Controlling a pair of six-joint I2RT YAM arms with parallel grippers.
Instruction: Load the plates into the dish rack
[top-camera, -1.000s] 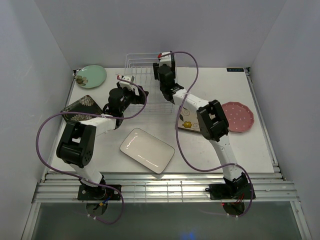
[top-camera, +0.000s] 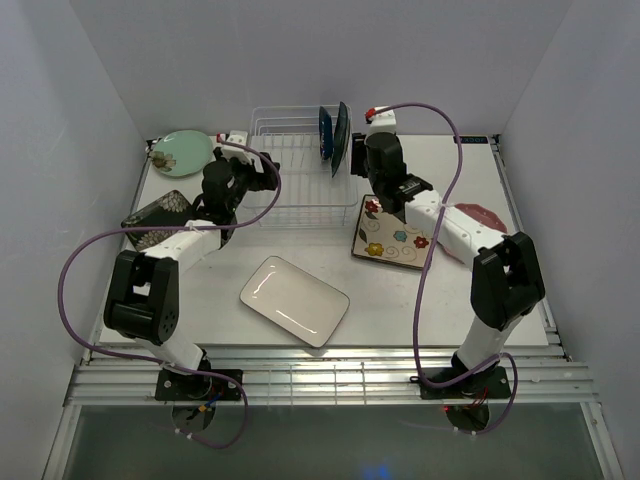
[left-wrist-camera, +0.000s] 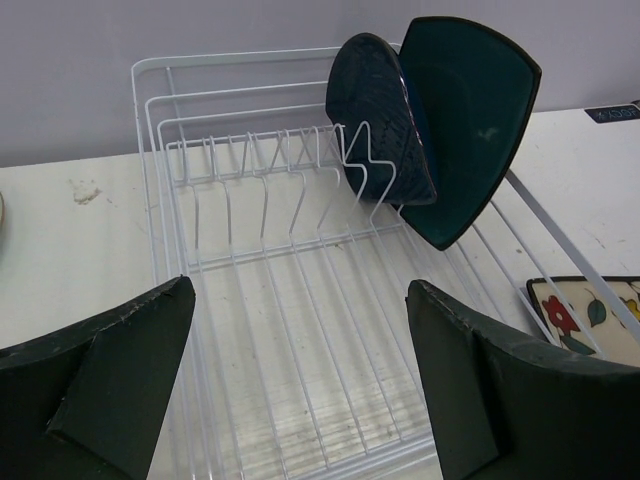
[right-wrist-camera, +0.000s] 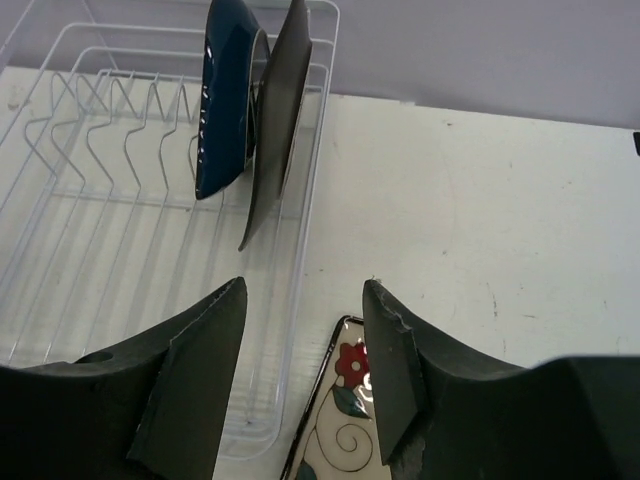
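Note:
The white wire dish rack (top-camera: 300, 225) holds a dark blue plate (top-camera: 325, 135) and a dark green plate (top-camera: 341, 138) upright at its right side; both also show in the left wrist view. My left gripper (top-camera: 262, 172) is open over the rack's left side, nothing between its fingers. My right gripper (top-camera: 365, 152) is at the rack's right edge, just right of the plates, its fingers apart and empty. A cream plate (top-camera: 294, 300) lies in front of the rack, a floral square plate (top-camera: 392, 245) at right front, a pink plate (top-camera: 478, 240) further right, partly behind the arm.
A pale green plate (top-camera: 182, 153) lies at back left, a dark square plate (top-camera: 155, 215) below it. The rack's middle and left are empty. The table's back right is clear.
My right gripper has moved rightward, away from over the plates in the rack to its right edge. My left gripper has drawn slightly left and back.

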